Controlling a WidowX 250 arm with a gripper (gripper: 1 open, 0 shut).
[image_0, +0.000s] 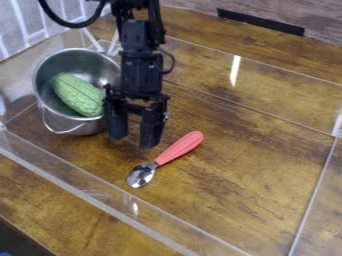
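Note:
My black gripper (135, 128) hangs upright at the middle left, open, its fingers low just right of a metal pot (63, 119). The pot is tilted and holds a green vegetable-like object (80, 95), perhaps a bitter melon. A spoon with a red handle (181, 146) and a metal bowl end (142, 175) lies on the wooden table below and right of my fingers.
The wooden table (254, 120) is clear on the right and at the back. Transparent edges or panels run along the near and left sides, with a white railing at the upper left.

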